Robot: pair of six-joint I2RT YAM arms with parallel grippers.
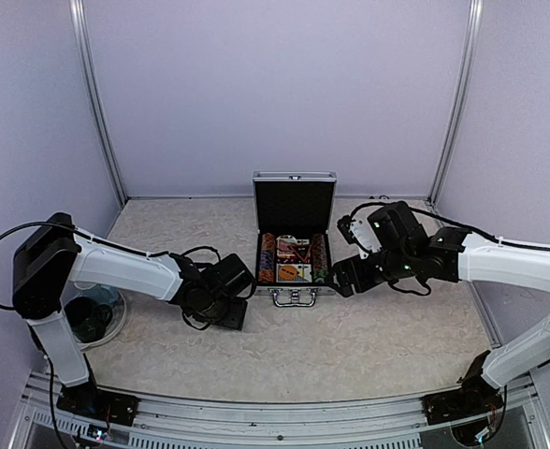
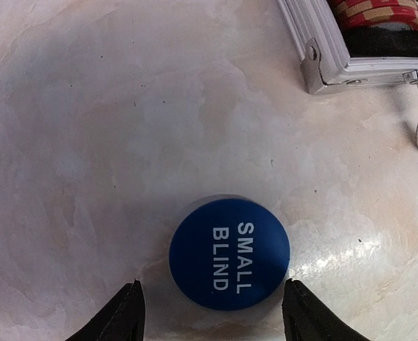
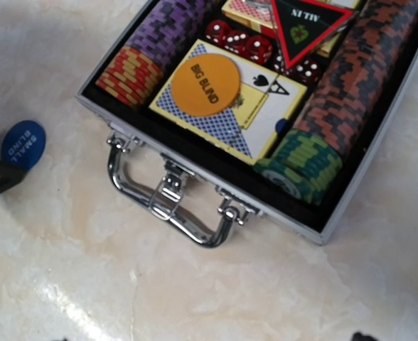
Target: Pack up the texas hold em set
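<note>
A blue SMALL BLIND button lies flat on the table between the fingertips of my open left gripper, low over it, left of the case. The open metal poker case stands at the centre with its lid upright. Inside are chip rows, red dice, card decks, an orange BIG BLIND button and a triangular ALL IN button on top. My right gripper is open above the table at the case's front right corner, holding nothing visible.
A clear round container with dark contents sits at the far left, partly behind the left arm. The table is clear in front of the case and at the back on either side. Walls enclose three sides.
</note>
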